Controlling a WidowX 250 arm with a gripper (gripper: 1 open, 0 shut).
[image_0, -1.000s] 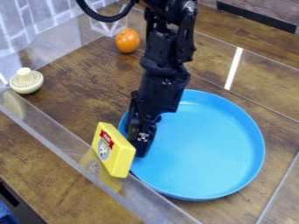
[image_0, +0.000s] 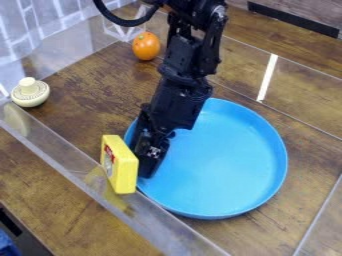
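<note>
The black arm reaches down from the top centre to my gripper (image_0: 144, 148), whose dark fingers are low at the left rim of a blue plate (image_0: 227, 170). Just left of them a yellow box (image_0: 119, 164) stands at the plate's lower left edge, beside a clear barrier. Whether the fingers are open or shut, or touch the box, is hard to tell in this dark view.
An orange fruit (image_0: 146, 46) sits at the back left, and a white mushroom-like object (image_0: 30, 92) at the left. The wooden table (image_0: 287, 70) is clear at the right and back.
The yellow box has shifted slightly left and back and turned, so its red label shows less. The arm has moved slightly.
</note>
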